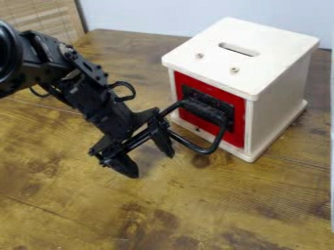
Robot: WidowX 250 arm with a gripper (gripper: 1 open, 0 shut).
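A white wooden box (274, 88) with a slot on top stands at the right, its red front panel (198, 133) facing left and bearing a black fitting with a looped bar handle (204, 148). My black gripper (145, 156) is at the left of the box, angled down beside the handle's outer end, with its two fingers apart. It looks open; whether a finger touches the handle cannot be told from this view.
The wooden table (156, 215) is clear in front. A light woven panel (14, 54) stands at the back left, and a pale wall runs behind the box.
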